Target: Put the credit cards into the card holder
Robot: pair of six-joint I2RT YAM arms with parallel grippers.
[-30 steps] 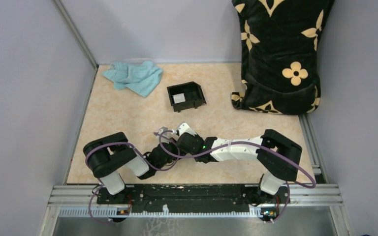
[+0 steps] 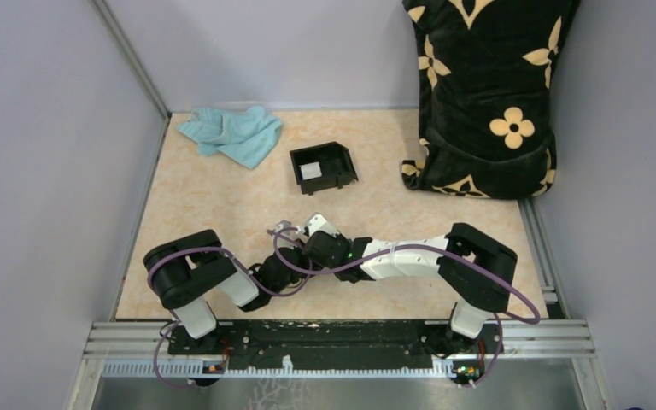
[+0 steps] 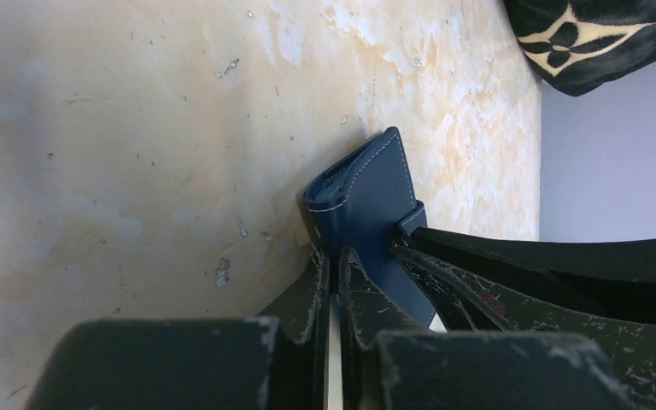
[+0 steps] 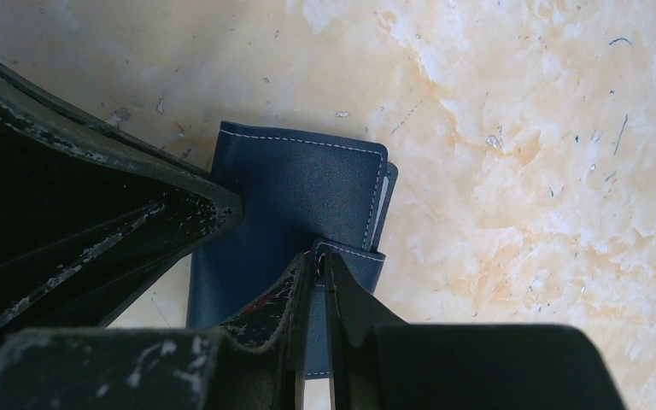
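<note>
A dark blue leather card holder (image 4: 299,188) with pale stitching and a strap tab (image 4: 354,256) appears in both wrist views. My left gripper is shut on one edge of the folded holder (image 3: 371,184). At the strap tab, my right gripper has its fingertips slightly apart, the gap being narrow and open. A thin pale edge (image 4: 379,205) shows between the holder's layers; whether it is a card is unclear. From above, the arms hide the holder, and the grippers (image 2: 303,235) meet near the table's front middle.
Behind the grippers stands a black open box (image 2: 337,162) with a white piece (image 2: 311,171) inside. A light blue cloth (image 2: 237,137) lies at the back left, and a black patterned cushion (image 2: 487,102) leans at the back right. Bare table spreads on both sides of the box.
Over the last second, my right arm has shifted slightly to the left. The left arm and the box stay where they were.
</note>
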